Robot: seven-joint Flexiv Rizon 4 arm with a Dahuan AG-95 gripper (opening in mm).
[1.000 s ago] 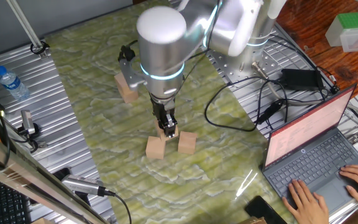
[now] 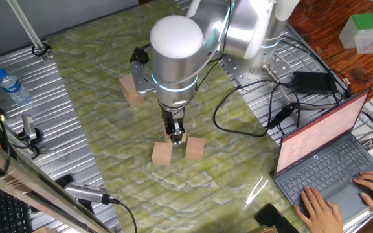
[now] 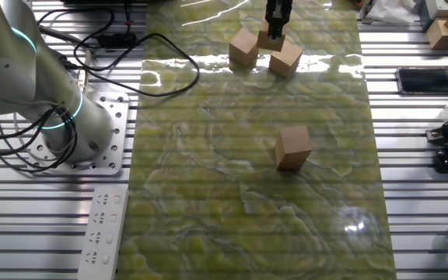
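Observation:
My gripper point(image 2: 176, 137) points down at a small tan wooden block point(image 3: 270, 40), and its dark fingers point(image 3: 276, 29) overlap the block's upper part in exterior view 2. Whether the fingers are clamped on that block or just stand in front of it, I cannot tell. In exterior view 1 the gripper hides most of the block. Close by sit two more wooden blocks, one on the left point(image 2: 162, 153) and one on the right point(image 2: 195, 148). A taller wooden block point(image 3: 293, 148) stands apart from this group on the green marbled mat point(image 3: 208, 210).
A black cable point(image 2: 220, 123) loops onto the mat near the robot's base. A person types at a laptop point(image 2: 326, 162) beside the mat, with a phone point(image 2: 275, 219) near its edge. A metal frame point(image 2: 34, 168) stands on the opposite side. Much of the mat is bare.
The upper arm and wrist swung right, changing the gripper's tilt. Its fingertips have stayed close to the same block. The two neighbouring blocks and the taller one have not moved.

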